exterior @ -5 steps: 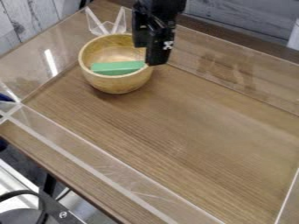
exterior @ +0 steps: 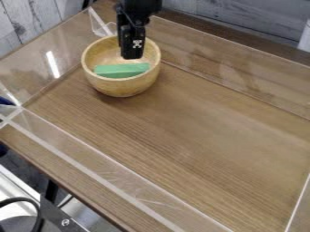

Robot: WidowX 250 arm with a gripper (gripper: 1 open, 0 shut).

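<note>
A round wooden bowl [exterior: 121,85] sits toward the back left of the tabletop, with a green bar-shaped object [exterior: 121,70] lying inside it. My black gripper [exterior: 130,45] hangs over the back part of the bowl, above the green object and apart from it. It stands open, and I see nothing held in it.
The wooden table [exterior: 182,154] is clear across the front and right. Clear tape strips run along its left side. A white object [exterior: 304,34] is at the back right edge, and dark cables lie at the lower left.
My gripper has moved left from the right side of the bowl to over it. The bowl and green object show little change.
</note>
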